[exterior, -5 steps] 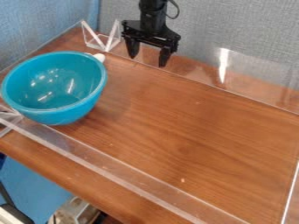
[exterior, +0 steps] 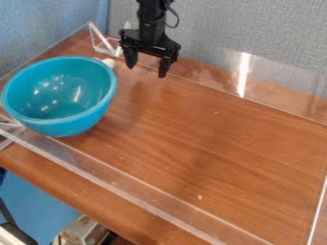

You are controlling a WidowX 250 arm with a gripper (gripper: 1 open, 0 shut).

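Observation:
My black gripper (exterior: pixel 147 59) hangs high at the back of the wooden table, left of centre, against the grey rear wall, with its two fingers spread apart and nothing visible between them. A turquoise bowl (exterior: pixel 59 113) sits on the left side of the table, below and left of the gripper. A small white object (exterior: pixel 109 63) lies just behind the bowl's rim, partly hidden.
The wooden table (exterior: pixel 211 153) is clear across the middle and right. Transparent barriers run along its back and front edges. A white bracket stands at the back-left corner, with walls behind. Below the front-left edge is a blue floor.
The gripper has shifted left, toward the back-left corner above the bowl, and slightly lower. The bowl has not visibly moved.

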